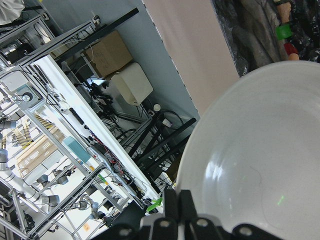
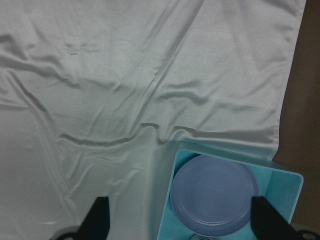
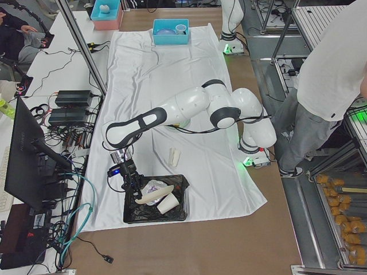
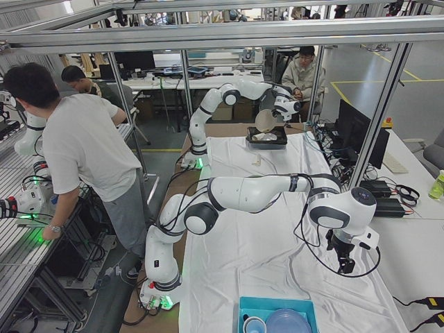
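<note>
My left gripper is shut on a white plate (image 1: 255,150), held tilted by its rim over a black-lined bin (image 3: 132,214); in the camera right view the plate (image 4: 266,120) appears nearly upright. A white cylindrical item (image 3: 168,203) and crumpled plastic lie in the bin. The left wrist view shows small coloured items at its top right corner. My right gripper is open with nothing between its fingers, over the white cloth beside a turquoise box (image 2: 284,195) holding a blue lid-like disc (image 2: 214,195) and a cup (image 4: 254,326).
A small pale item (image 3: 174,156) lies on the cloth above the bin. Monitors (image 3: 28,154), cables and black units line one side of the table. A person (image 3: 321,97) stands on the other side. Much of the cloth between bin and turquoise box is clear.
</note>
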